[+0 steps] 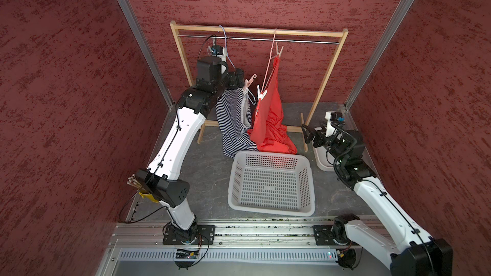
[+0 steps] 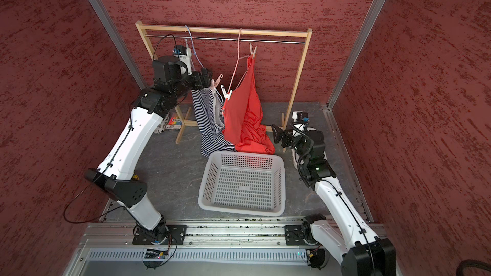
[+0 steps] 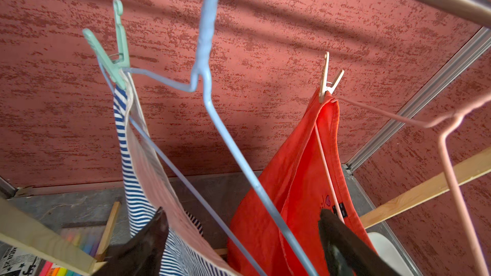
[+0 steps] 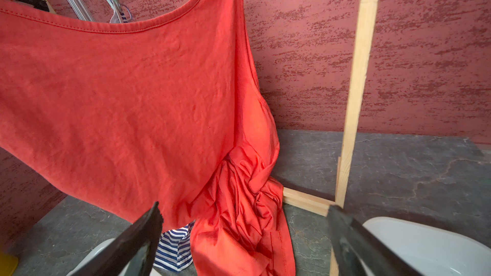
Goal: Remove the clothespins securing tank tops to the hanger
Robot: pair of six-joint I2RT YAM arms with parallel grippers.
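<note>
On the rack, a striped tank top point(image 1: 230, 122) and a red tank top point(image 1: 276, 122) hang from wire hangers. In the left wrist view, a mint clothespin point(image 3: 118, 58) grips the striped top on the blue hanger point(image 3: 220, 133); a white clothespin point(image 3: 325, 81) grips the red one. Pink point(image 1: 249, 81) and white clothespins point(image 1: 261, 93) show lower down in front. My left gripper point(image 1: 235, 78) is raised near the blue hanger, fingers apart at the bottom of its wrist view. My right gripper point(image 1: 307, 131) stands open beside the red top, holding nothing.
An empty grey basket point(image 1: 271, 207) sits below the tops. A white tub point(image 4: 434, 245) lies at the right. The wooden rack point(image 1: 327, 81) with its steel bar spans the back. A yellow container of clothespins sits on the grey floor at left front.
</note>
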